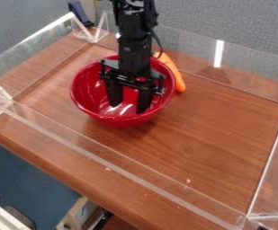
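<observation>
A red bowl [88,95] rests on the wooden tabletop toward the back left. My black gripper [130,97] reaches straight down into it, its fingers inside the bowl; whether they hold anything is hard to make out against the dark body. An orange carrot-like object [176,74] lies just behind the bowl on its right, partly hidden by the bowl and arm.
Clear plastic walls [260,180] edge the wooden table [207,144]. The front and right of the tabletop are bare. A grey wall stands behind, with blue floor at the lower left.
</observation>
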